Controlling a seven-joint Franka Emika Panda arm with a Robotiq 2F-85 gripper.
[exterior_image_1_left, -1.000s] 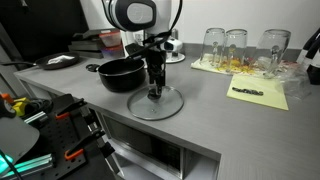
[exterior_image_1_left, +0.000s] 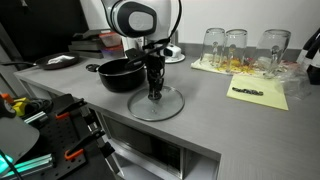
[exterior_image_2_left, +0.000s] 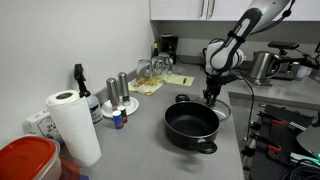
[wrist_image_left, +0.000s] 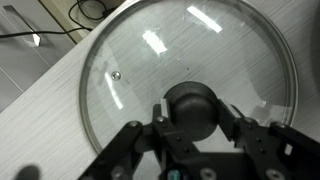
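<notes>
A round glass lid (exterior_image_1_left: 172, 104) with a metal rim lies on the counter near its front edge, beside the black pot (exterior_image_1_left: 122, 76). Its dark knob (wrist_image_left: 190, 108) is at the middle of the wrist view. My gripper (exterior_image_1_left: 155, 94) reaches down over the lid from above. In the wrist view its fingers (wrist_image_left: 228, 121) come up on both sides of the knob's lower part; whether they press on it is not clear. In exterior view 2 the pot (exterior_image_2_left: 192, 125) stands uncovered, with the lid (exterior_image_2_left: 238, 125) behind and to its right.
Glass jars (exterior_image_1_left: 235, 45) stand at the back of the counter, near a yellow sheet (exterior_image_1_left: 258, 91) with small dark things on it. A paper towel roll (exterior_image_2_left: 73, 130) and a red tub (exterior_image_2_left: 28, 160) are at the left in exterior view 2. The counter right of the lid is clear.
The lid looks shifted very slightly right and toward the front edge. My gripper stays over the knob, almost in the same place. The pot has not moved.
</notes>
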